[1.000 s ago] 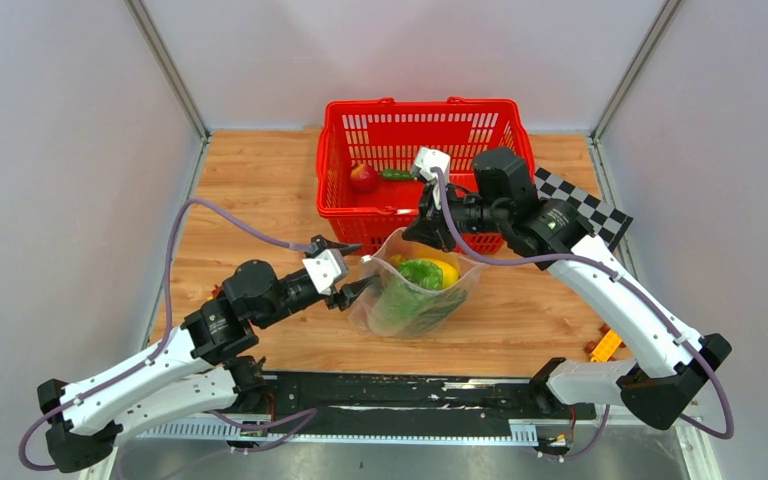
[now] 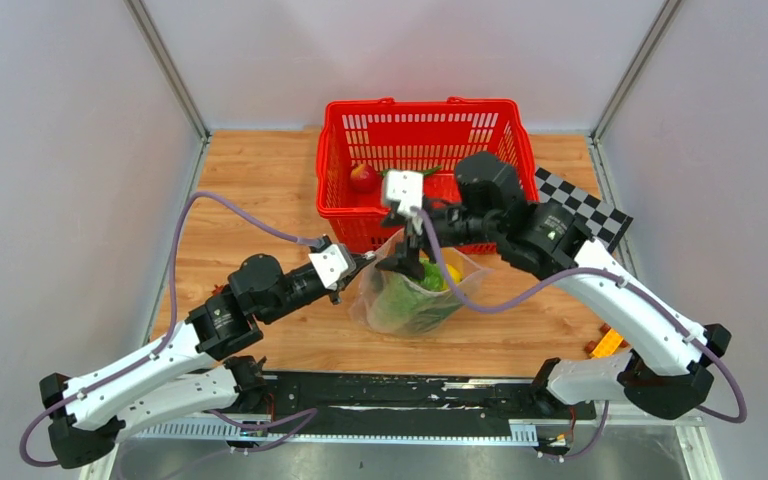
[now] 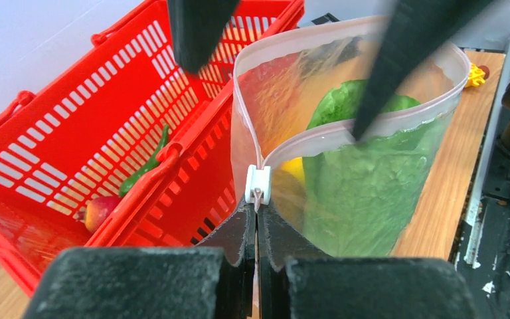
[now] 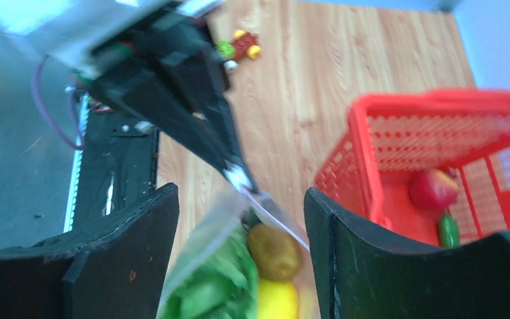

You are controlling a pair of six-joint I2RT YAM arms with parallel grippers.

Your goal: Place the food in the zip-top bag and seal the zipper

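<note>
The clear zip top bag (image 2: 405,305) stands on the table with its mouth wide open. Inside it are something green (image 2: 430,277), something yellow (image 4: 277,303) and a brown potato-like item (image 4: 275,252). At the left end of the zipper sits a white slider (image 3: 257,184). Just below this slider, my left gripper is shut on the bag's thin edge. My right gripper (image 2: 392,240) hovers over the mouth, open and holding nothing; its two dark fingers (image 4: 116,262) are spread wide in the right wrist view, with the bag and slider seen beyond them.
A red basket (image 2: 345,225) stands right behind the bag, with a red fruit (image 2: 363,177) and a green vegetable (image 3: 149,165) in it. A checkered board (image 2: 585,208) lies at the right. Yellow blocks (image 2: 608,344) lie near the right arm's base. The table's left side is mostly clear.
My left gripper's fingers went from open to shut at the bag's left corner. My right gripper opened and moved left and slightly down in the top view, across the bag's mouth.
</note>
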